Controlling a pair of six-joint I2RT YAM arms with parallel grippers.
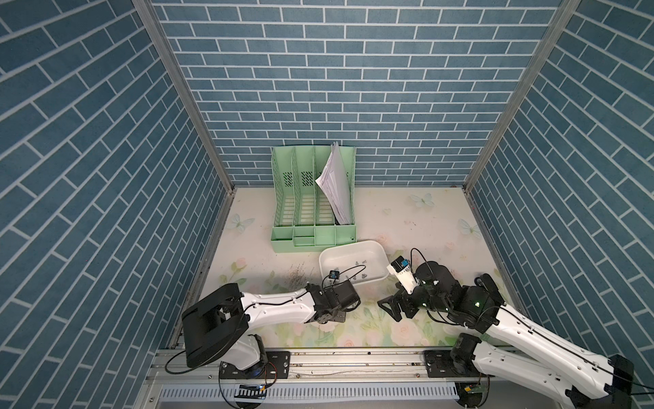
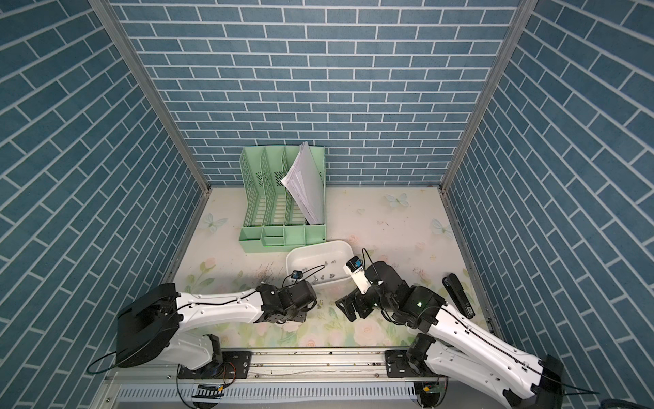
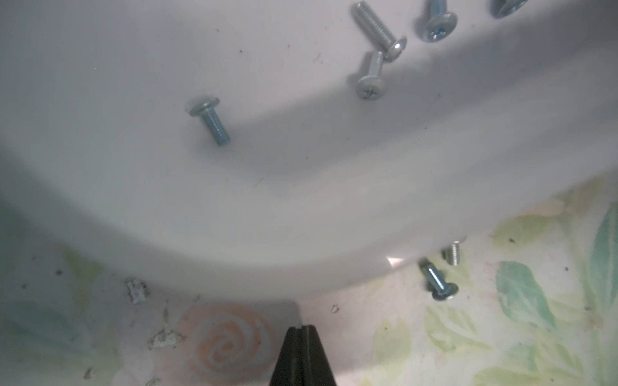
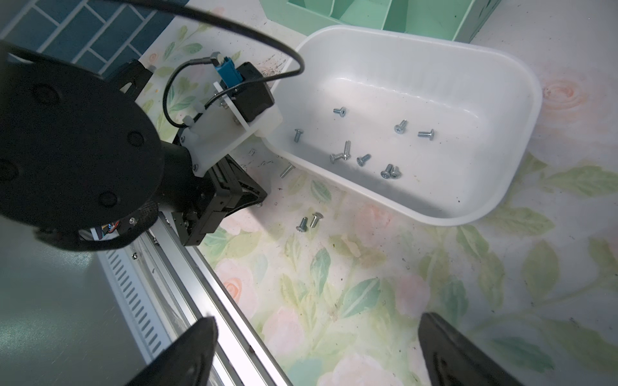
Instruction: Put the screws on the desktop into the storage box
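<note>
Several screws lie in the white storage box (image 4: 515, 115). Two silver screws lie on the desktop just outside its near wall; the right wrist view shows a further screw (image 4: 287, 171) beside that wall. My left gripper is shut, low at the box's near-left side, left of those two screws. My right gripper stands open to the right, nothing seen between its blurred fingers.
A green file organizer (image 1: 286, 238) with papers (image 1: 333, 184) stands behind the box. A black object (image 2: 457, 294) lies at the desktop's right edge. The back right of the desktop is clear. A metal rail (image 1: 327, 351) runs along the front edge.
</note>
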